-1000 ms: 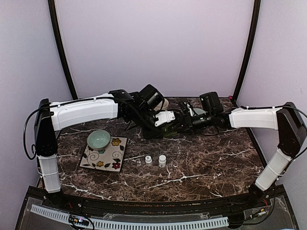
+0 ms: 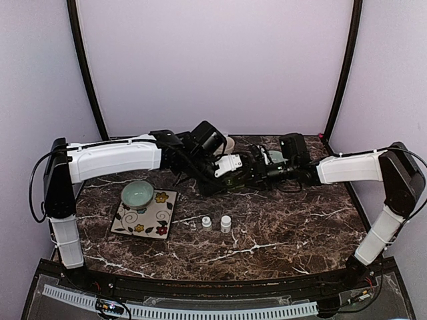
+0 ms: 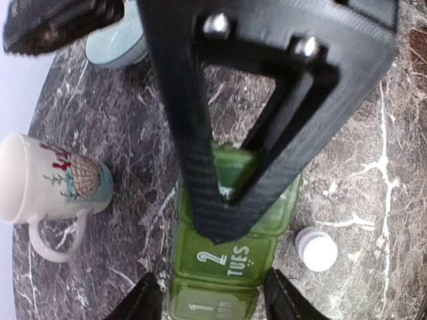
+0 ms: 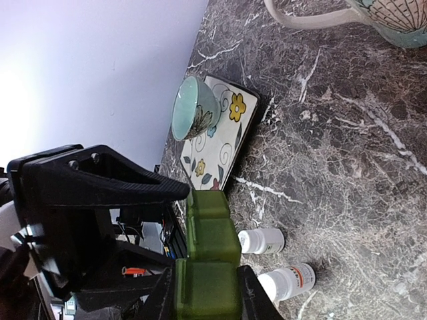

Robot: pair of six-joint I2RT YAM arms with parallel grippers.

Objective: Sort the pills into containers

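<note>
A green pill organizer (image 3: 223, 257) hangs over the table's middle, its lid marked "2 TUES" in the left wrist view. My right gripper (image 2: 257, 170) is shut on it; in the right wrist view it shows as a row of compartments (image 4: 215, 237). My left gripper (image 2: 220, 177) is at the organizer from the left, above it, its fingers part open near the lids; their exact hold is hidden in the top view. Two white pill bottles (image 2: 226, 223) (image 4: 287, 281) stand on the table in front, below the grippers.
A flowered square plate (image 2: 163, 213) with a pale green bowl (image 2: 137, 193) lies at left. A mug (image 3: 60, 180) stands behind the grippers, another bowl (image 3: 113, 43) at back right. The front and right of the table are otherwise clear.
Both arms have shifted slightly around the organizer over the last second; the bottles, plate and bowl have not moved.
</note>
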